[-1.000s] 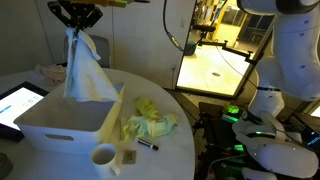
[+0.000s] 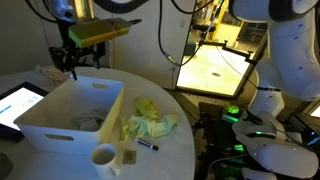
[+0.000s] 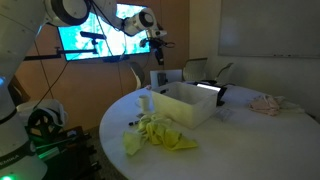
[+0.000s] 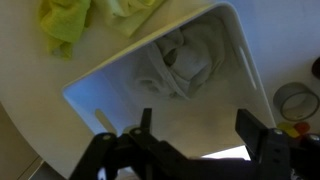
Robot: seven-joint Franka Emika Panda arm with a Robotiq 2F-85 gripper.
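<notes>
A white box (image 2: 70, 143) stands open-topped on the table, and a whitish cloth (image 4: 187, 60) lies crumpled inside it, towards one end. In exterior view 1 only part of this cloth (image 2: 88, 122) shows inside the box. My gripper (image 2: 72, 73) hangs over the box, pointing down. In the wrist view the gripper has its fingers wide apart, nothing between them, and the cloth lies below, clear of them. Yellow-green cloths (image 2: 150, 124) rest on the table beside the box.
A white mug (image 2: 105, 159) and a dark marker (image 2: 148, 144) are near the box. A lit tablet (image 2: 18, 104) stands by its left side. A pinkish cloth (image 3: 266, 105) lies farther off. The table's right part (image 3: 255, 145) in exterior view 2 is bare except for the pinkish cloth.
A second ago the white cloth hung from my gripper above the box. Now it lies inside. The gripper has come lower.
</notes>
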